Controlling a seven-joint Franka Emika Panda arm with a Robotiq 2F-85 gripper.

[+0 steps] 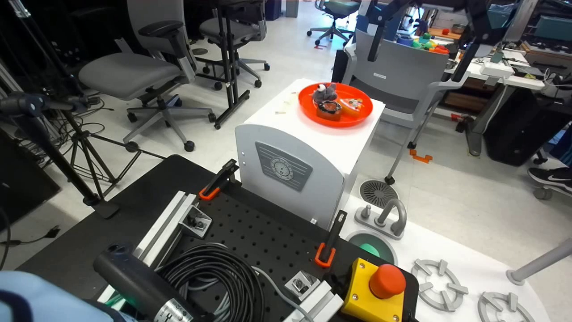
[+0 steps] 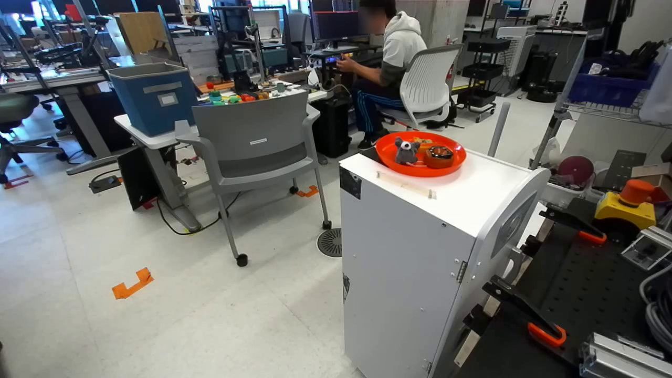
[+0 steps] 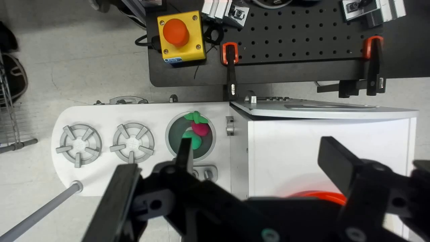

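Observation:
At the top of exterior view 1, my gripper (image 1: 421,51) hangs high with its fingers spread wide and nothing between them. In the wrist view its black fingers stand far apart, above the white toy kitchen. On the white cabinet top (image 2: 479,195) rests a red plate (image 2: 394,165), holding a grey plush toy (image 2: 407,151), a brown round toy (image 2: 439,155) and an orange piece (image 1: 351,105). The small grey sink (image 3: 174,139) contains a green round toy (image 3: 192,139) and a magenta toy with green leaves (image 3: 200,128).
A faucet (image 1: 397,217) and two burner rings (image 3: 80,144) (image 3: 132,142) rise from the white counter. Black clamps (image 1: 333,239) grip the black table's edge, near a yellow box with a red button (image 1: 379,288). A grey post (image 3: 38,211) stands at the counter's end.

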